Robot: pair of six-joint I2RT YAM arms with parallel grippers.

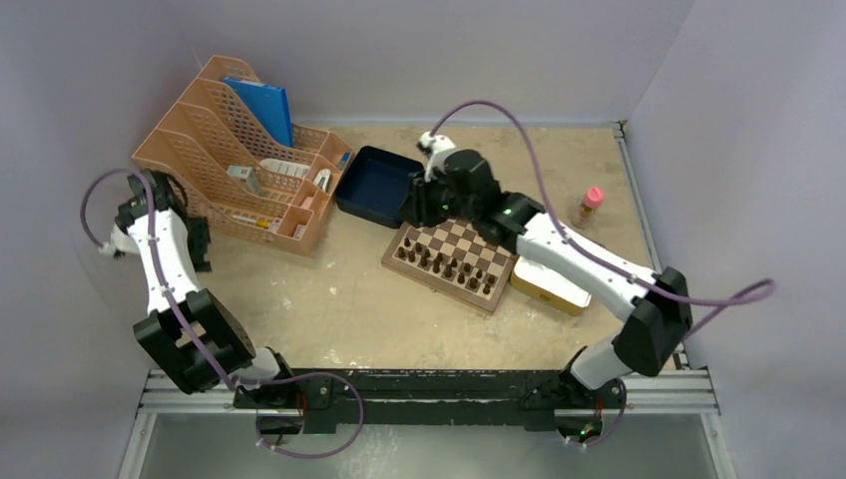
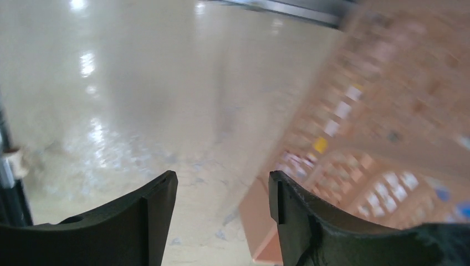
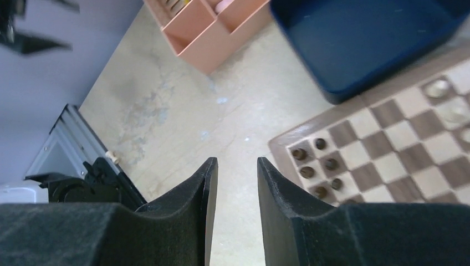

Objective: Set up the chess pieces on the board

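The chessboard [image 1: 446,261] lies mid-table, dark pieces in rows along its near edge; light pieces show blurred at its far side in the right wrist view. My right gripper hangs over the board's left part, its fingers part open with nothing seen between them. My left gripper is at the table's left edge by the organizer, blurred, standing open and empty.
A tan organizer [image 1: 200,150] fills the back left, a navy tray [image 1: 371,185] sits behind the board, a yellow box [image 1: 547,288] and a pink-capped bottle [image 1: 592,200] stand at right. The front-left table is clear.
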